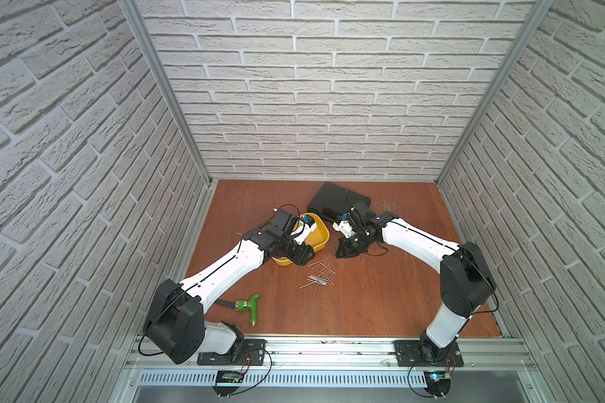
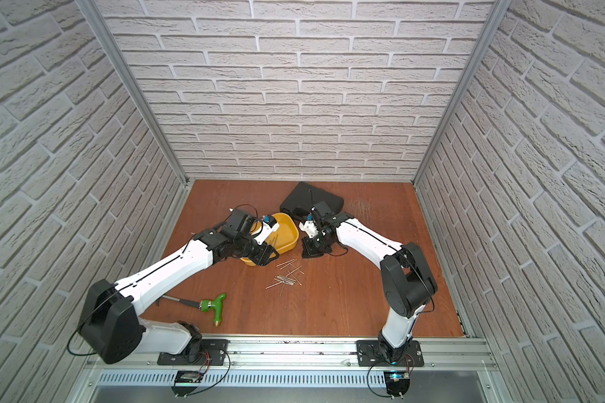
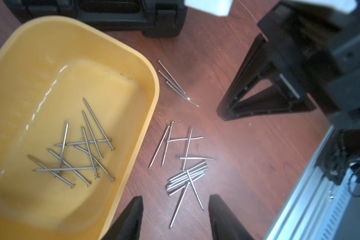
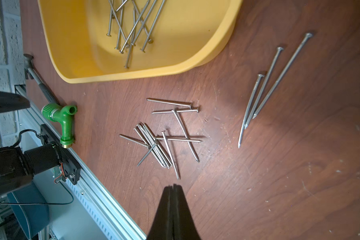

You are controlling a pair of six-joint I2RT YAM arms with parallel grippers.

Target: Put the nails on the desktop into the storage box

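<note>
Several nails [image 3: 186, 178] lie in a crossed pile on the desktop, with more just behind it. Three others [image 4: 270, 80] rest apart, close to the box's corner. In the yellow storage box [image 3: 152, 94] several nails [image 3: 88, 144] lie on the floor of the box. My left gripper is open beside the box, its two fingers apart and nothing between them. To the right of the pile, my right gripper is above the desktop, fingertips together; nothing shows between them.
A black case [image 3: 120, 12] stands behind the box. A green pipe fitting [image 4: 64, 118] and a hammer [image 4: 40, 82] lie at the front left. Both grippers are close together over the middle; the desktop to the right is clear.
</note>
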